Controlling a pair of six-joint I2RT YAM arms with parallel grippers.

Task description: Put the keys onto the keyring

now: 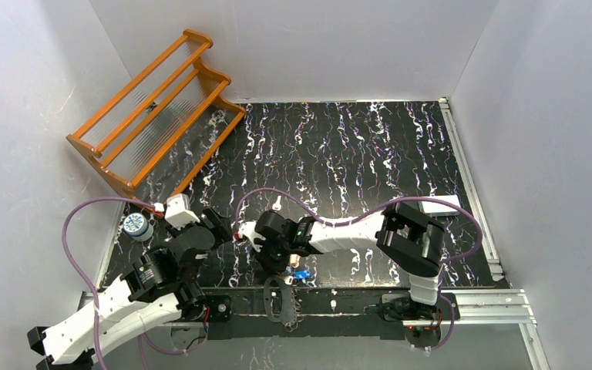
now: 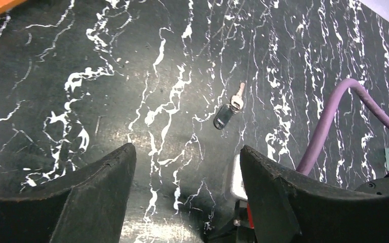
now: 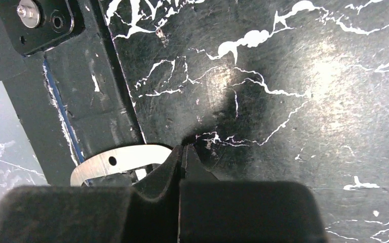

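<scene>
In the top view a flat grey oval piece with a frayed edge, apparently the keyring [image 1: 270, 301], lies over the table's front edge. Just behind it are a blue-headed key [image 1: 301, 274] and a partly covered brass-coloured one [image 1: 294, 260]. My right gripper is shut, its tips beside the oval's metal curve [image 3: 116, 158]; nothing shows between them. Open and empty, my left gripper hangs over bare table to the left. A silver key [image 2: 237, 98] with a dark fob [image 2: 223, 117] lies farther back in the left wrist view.
A wooden rack [image 1: 217, 91] leans at the back left, and a round blue-and-white tub [image 1: 137, 226] stands near it. At the right is a white box [image 1: 439, 204]. The table's back is clear to the right of the rack. Purple cables loop from both arms.
</scene>
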